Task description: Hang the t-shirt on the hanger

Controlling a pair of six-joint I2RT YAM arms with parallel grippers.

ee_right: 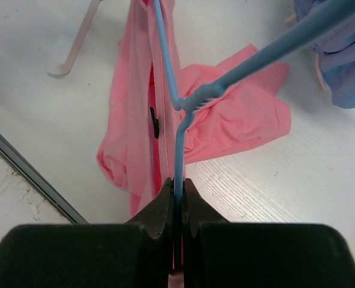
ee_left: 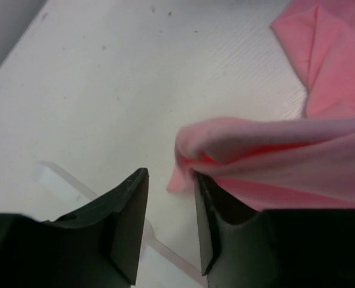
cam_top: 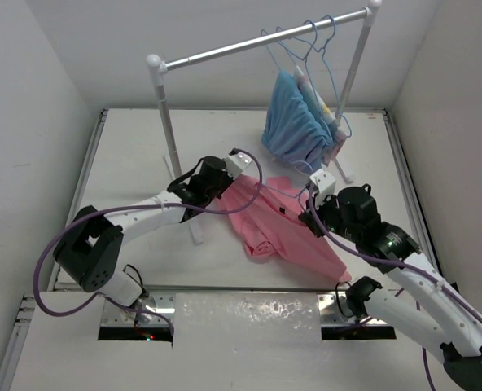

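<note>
A pink T-shirt [cam_top: 265, 228] lies between my grippers across the table, with a blue hanger [ee_right: 178, 144] running into it. My left gripper [cam_top: 229, 181] is just above the shirt's left part, holding nothing; in the left wrist view its pink fabric [ee_left: 273, 156] rises just behind the fingers, blurred. My right gripper is shut on the hanger's blue rod and the pink cloth beneath it, the shirt hanging in long folds from it.
A white rack [cam_top: 212, 53] spans the back, with blue hangers, a blue garment [cam_top: 294, 126] and a light patterned one at its right end. Its feet stand on the table. Free table [cam_top: 127, 163] lies to the left.
</note>
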